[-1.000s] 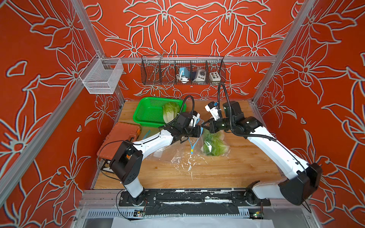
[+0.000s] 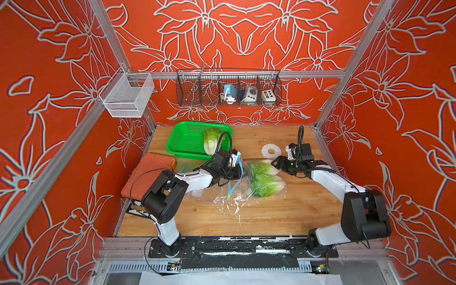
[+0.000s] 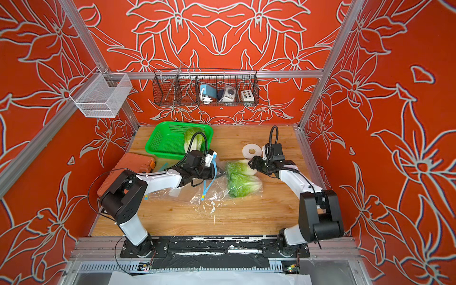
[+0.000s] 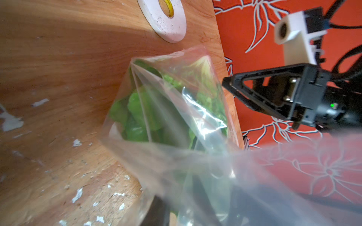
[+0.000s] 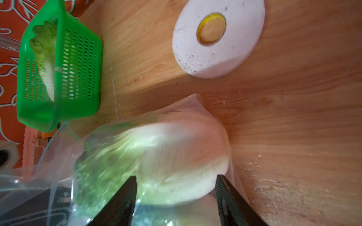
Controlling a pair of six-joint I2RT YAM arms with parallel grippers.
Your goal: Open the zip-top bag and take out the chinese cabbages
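Observation:
Two cabbages lie side by side in the clear zip top bag [image 2: 244, 190]: a leafy front one [image 2: 267, 184] and one behind it [image 2: 260, 167]. In the right wrist view, the rear cabbage's white base [image 5: 188, 162] shows through film. My right gripper is open, its fingers [image 5: 122, 201] apart over that cabbage, film below. At the bag's left end, beside the blue zip strip [image 2: 230, 191], is my left gripper [image 2: 239, 172]. Film covers most of its fingers in the left wrist view, hiding how far apart they are. Another cabbage [image 2: 212, 140] rests in the green basket [image 2: 178, 147].
A white tape roll [image 2: 271, 151] lies just behind the bag. The orange case [image 2: 147, 173] occupies the table's left side. Bare wood shows in front of the bag and to its right. Wire baskets [image 2: 228, 87] hang on the back wall.
My right gripper has moved rightward and down from the bag's mouth to beside the rear cabbage's base. My left gripper shifted slightly left, and the blue strip moved left with it.

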